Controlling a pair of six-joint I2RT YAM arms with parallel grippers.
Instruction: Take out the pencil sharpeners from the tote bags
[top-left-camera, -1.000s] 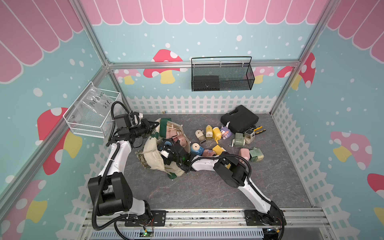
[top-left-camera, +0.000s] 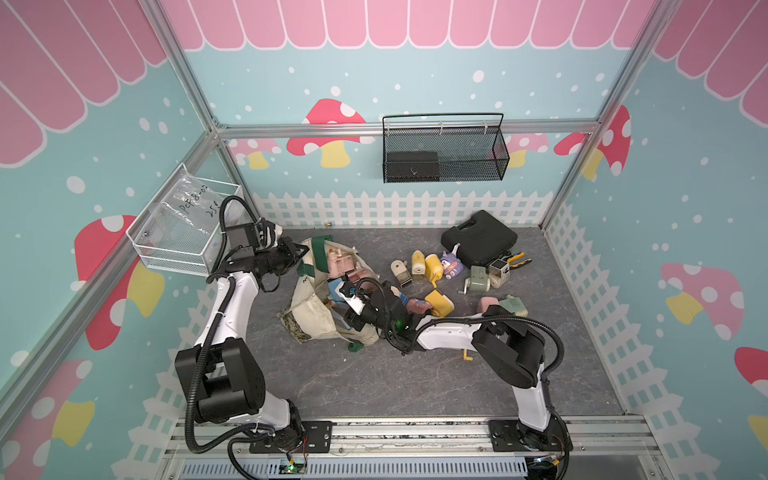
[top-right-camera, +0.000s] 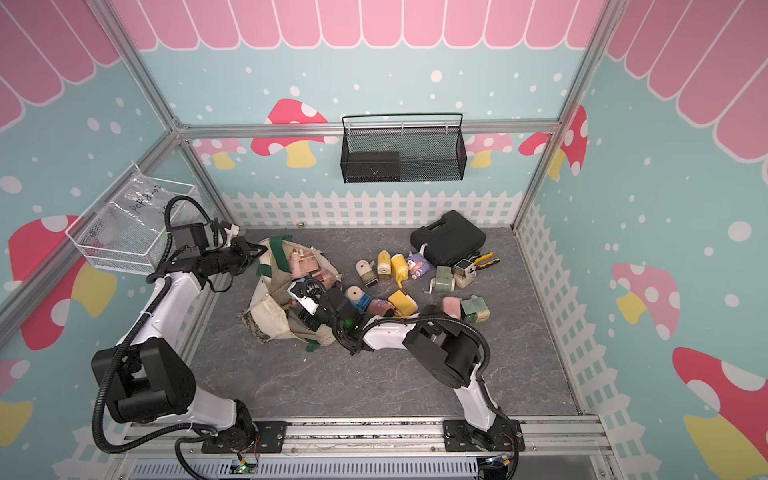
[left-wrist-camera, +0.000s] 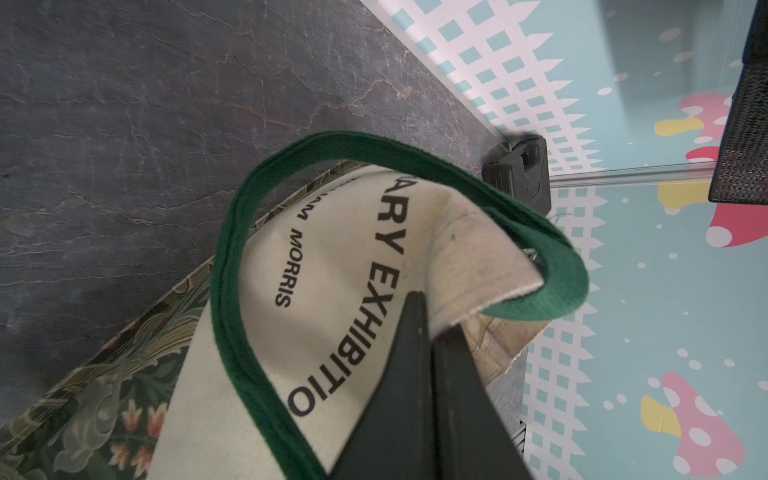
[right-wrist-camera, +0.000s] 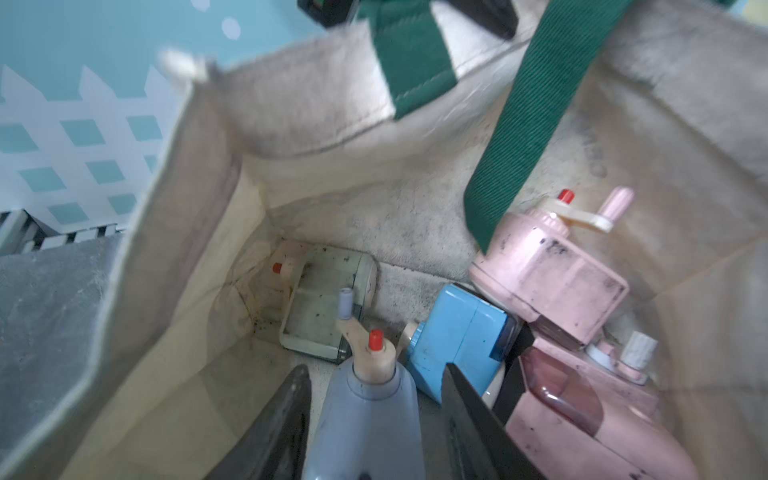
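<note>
The cream tote bag (top-left-camera: 312, 312) with green straps stands at left on the floor, its mouth open. My left gripper is shut on a fold of its rim. Within the bag, in the right wrist view, my right gripper is shut on a grey-blue pencil sharpener (right-wrist-camera: 364, 432), whose lower part is cut off by the frame. Beyond it lie a grey-green sharpener (right-wrist-camera: 324, 300), a blue sharpener (right-wrist-camera: 456, 340), a pink sharpener (right-wrist-camera: 552, 268) and another pink one with a dark window (right-wrist-camera: 592, 416).
Several sharpeners stand on the floor right of the bag, among them a yellow one (top-left-camera: 439, 303) and a green one (top-left-camera: 478, 279). A black case (top-left-camera: 480, 237) lies at the back right. Wire baskets hang on the back (top-left-camera: 472, 164) and left walls. The front floor is mostly clear.
My right gripper has moved rightward, and its arm is bent back more. The left gripper has shifted slightly left with the bag rim.
</note>
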